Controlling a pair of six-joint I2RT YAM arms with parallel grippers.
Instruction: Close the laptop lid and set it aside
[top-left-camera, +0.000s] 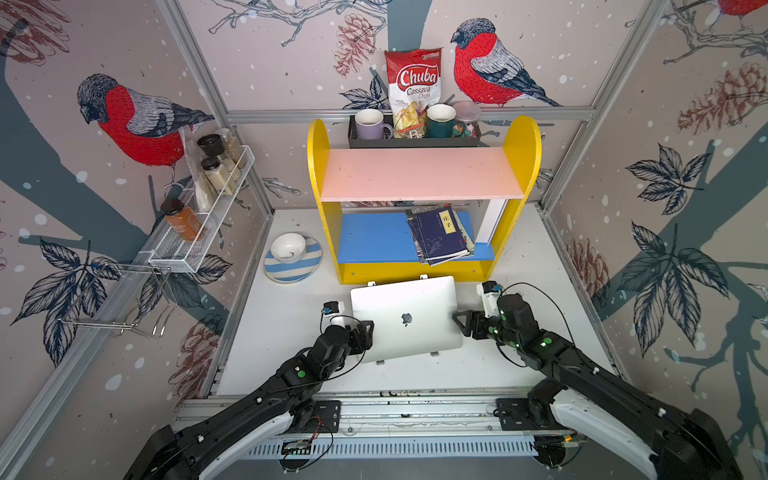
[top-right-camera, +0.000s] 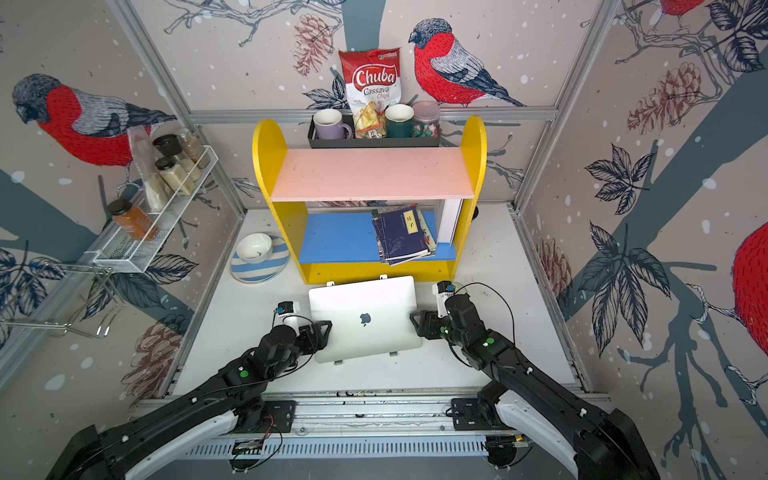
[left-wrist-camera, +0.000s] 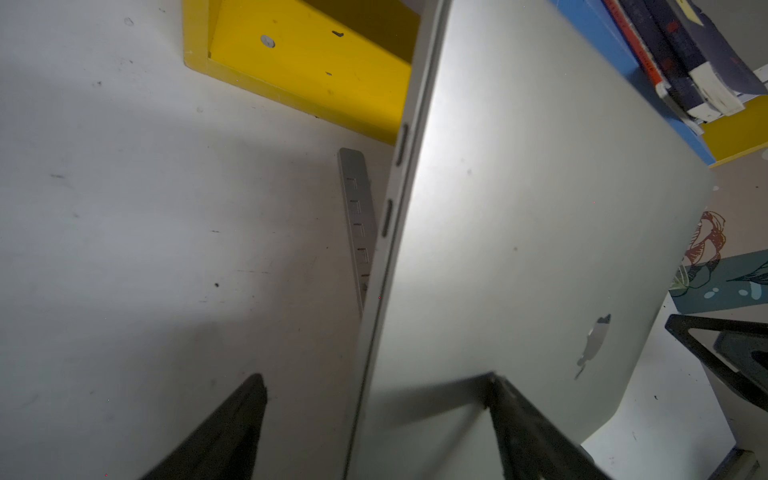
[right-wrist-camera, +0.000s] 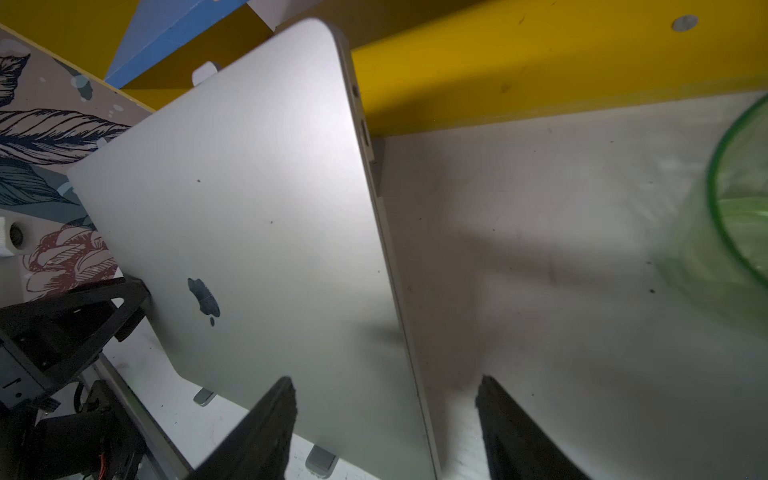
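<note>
The silver laptop (top-left-camera: 404, 308) (top-right-camera: 364, 304) (left-wrist-camera: 520, 200) (right-wrist-camera: 248, 208) is closed, lid up with its logo showing, lying on stand pieces in front of the yellow shelf. My left gripper (top-left-camera: 360, 336) (top-right-camera: 316, 336) is at the laptop's left edge, fingers open, one on each side of that edge. My right gripper (top-left-camera: 464, 324) (top-right-camera: 420, 324) stands at the right edge, also open, fingers either side of it.
A yellow shelf unit (top-left-camera: 328, 232) with notebooks (top-left-camera: 436, 240) is directly behind. A striped plate (top-right-camera: 244, 272) with a bowl (top-right-camera: 254, 246) sits back left. A green glass (right-wrist-camera: 720, 232) is right of the laptop, near my right gripper. A wire rack hangs on the left wall.
</note>
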